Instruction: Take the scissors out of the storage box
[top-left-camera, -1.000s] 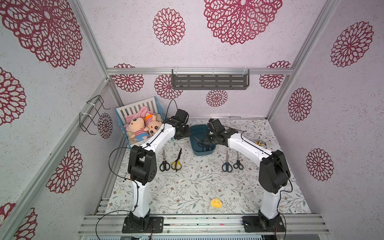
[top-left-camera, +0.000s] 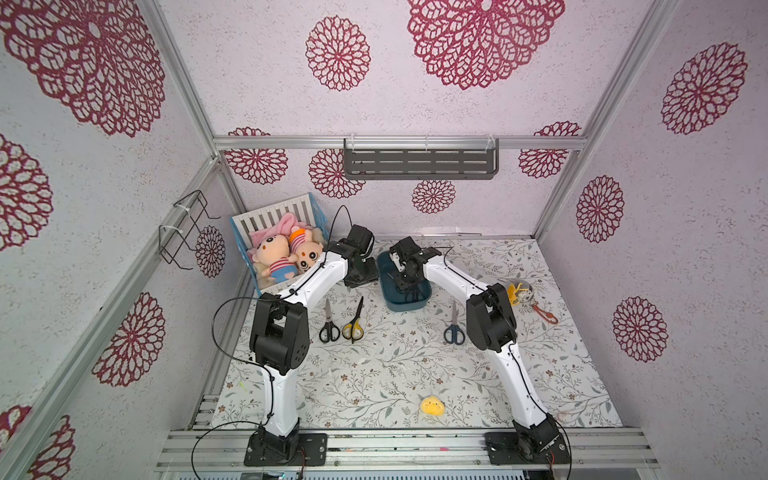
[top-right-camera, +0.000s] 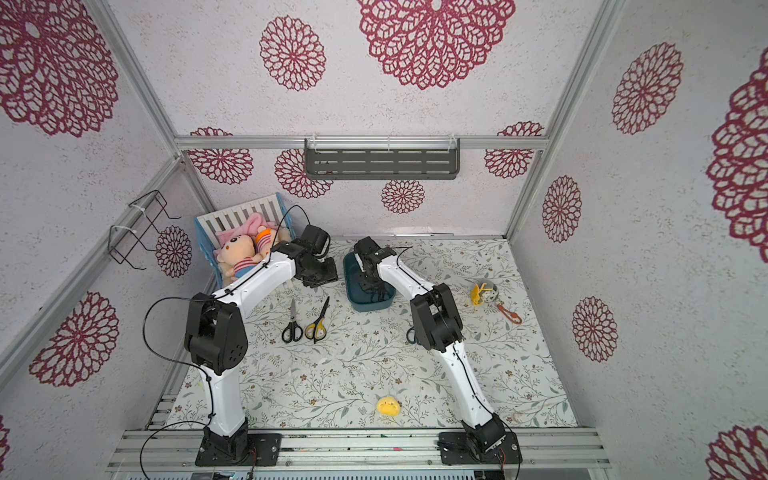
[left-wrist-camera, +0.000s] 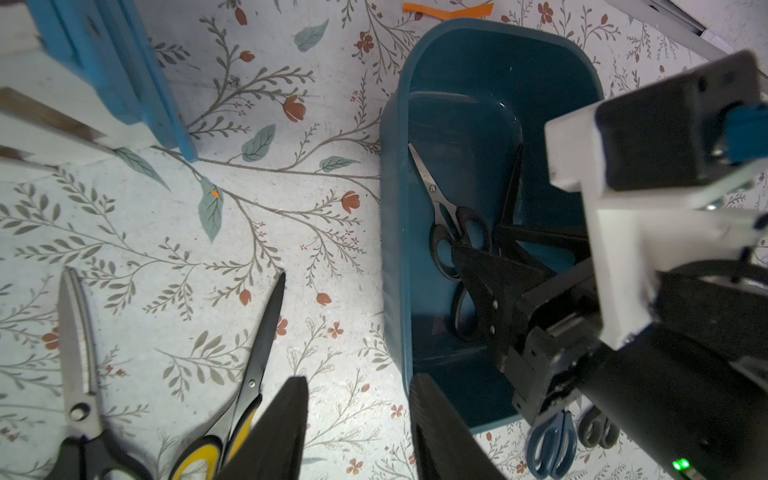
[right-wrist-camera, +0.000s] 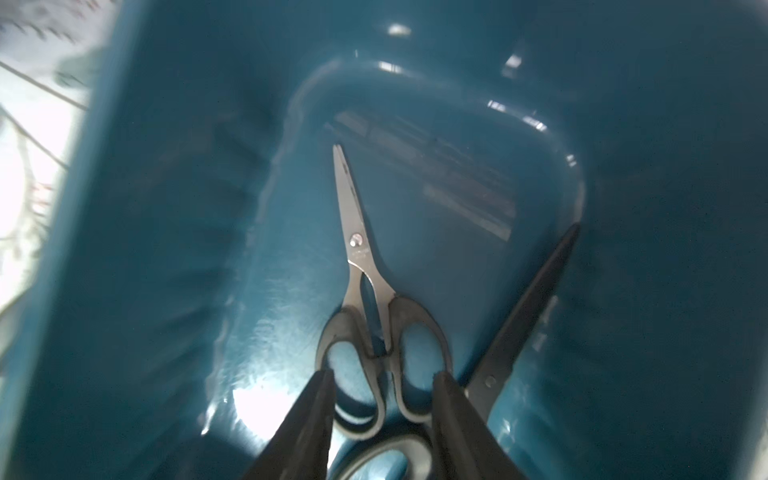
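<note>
The storage box is a dark teal tub at the middle back. Inside, in the right wrist view, lie small scissors with dark handles and darker long-bladed scissors. My right gripper is over the box, open, its fingertips at the small scissors' handles; whether they touch I cannot tell. My left gripper hangs open outside the box at its left, over bare table. Outside lie scissors with black handles, yellow-black ones and blue ones.
A crib with plush dolls fills the back left. A yellow chick toy lies at the front. Small items lie on the right. A grey rack hangs on the back wall. The front middle is mostly clear.
My right gripper has moved left, in over the box, with its arm swinging inward. My left gripper has shifted slightly toward the front left.
</note>
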